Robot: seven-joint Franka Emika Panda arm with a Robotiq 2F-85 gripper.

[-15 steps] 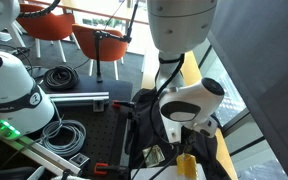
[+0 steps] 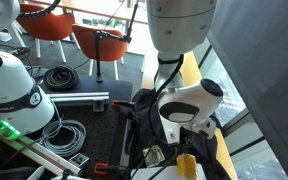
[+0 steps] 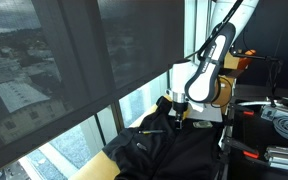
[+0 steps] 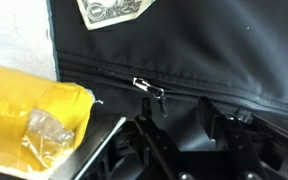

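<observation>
A black fabric item [image 4: 254, 60], perhaps a bag or jacket, fills much of the wrist view. A zipper crosses it, with a small silver pull [image 4: 150, 87] lying on the closed-looking line. My gripper stands partly open just beside the pull, its dark fingers [image 4: 142, 132] apart with nothing clearly held between them. In exterior view 2 the gripper [image 3: 174, 123] points down at the black fabric [image 3: 154, 155]. Whether a fingertip touches the pull cannot be made out.
A yellow package [image 4: 29, 115] with clear plastic lies left of the gripper, on or by a white surface [image 4: 19, 35]. A banknote [image 4: 112, 9] lies on the fabric at the top. Coiled cables [image 2: 62, 135] and a window wall border the workspace.
</observation>
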